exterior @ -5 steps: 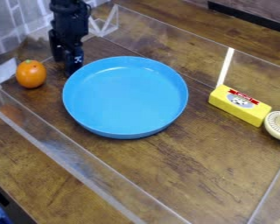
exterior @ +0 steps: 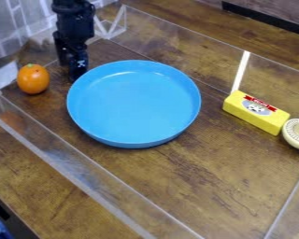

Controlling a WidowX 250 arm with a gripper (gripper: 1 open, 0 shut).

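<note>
A dark gripper (exterior: 72, 58) hangs at the upper left, just behind a large blue plate (exterior: 134, 105); its fingers are too dark and small to read clearly. An orange fruit (exterior: 34, 80), perhaps a tomato or an orange, sits left of the plate. A yellow box (exterior: 257, 114) with a small printed label lies at the right, beside a round cream-coloured object (exterior: 298, 133).
The wooden table (exterior: 164, 196) is clear in front of the plate and at the back right. Clear walls or edges run along the left and right sides, and a pale strip (exterior: 241, 73) stands behind the yellow box.
</note>
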